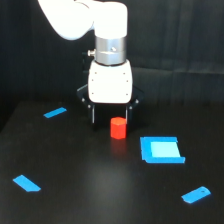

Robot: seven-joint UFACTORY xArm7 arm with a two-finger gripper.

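A small red block (118, 129) stands on the dark table near the middle of the camera view. Just behind and above it is my white gripper (110, 119), coming down from the top of the view. Its thin dark fingers are spread apart, so it is open, and no object shows held between them. The block sits in front of the gap, closer to the right-hand finger; whether that finger touches it is too dark to tell.
To the right lies a pale square (164, 149) with a blue tape border (162, 160). Blue tape strips mark the table at left back (55, 112), left front (26, 184) and right front (196, 195). Otherwise the dark surface looks clear.
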